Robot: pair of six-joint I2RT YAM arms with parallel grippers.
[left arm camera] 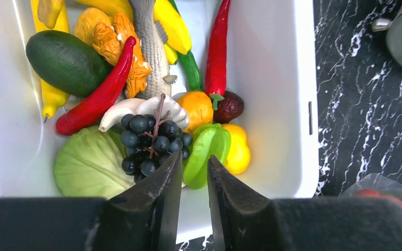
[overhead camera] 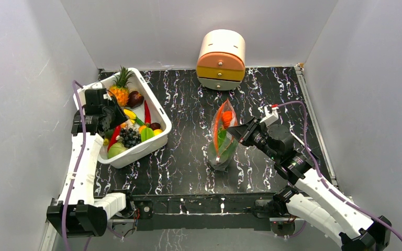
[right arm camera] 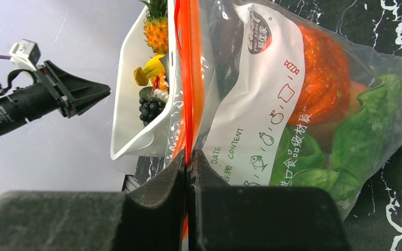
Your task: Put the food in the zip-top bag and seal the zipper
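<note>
The clear zip top bag with orange zipper lies mid-table, holding an orange item and green leafy pieces. My right gripper is shut on the zipper edge. My left gripper hangs part open above the white bin of food, over black grapes and a green pepper, nothing visibly held. The bin also holds a cabbage, red chilies, a pineapple and several other items.
An orange and yellow drawer box stands at the back. The marble table has free room between bin and bag and in front of the drawer box.
</note>
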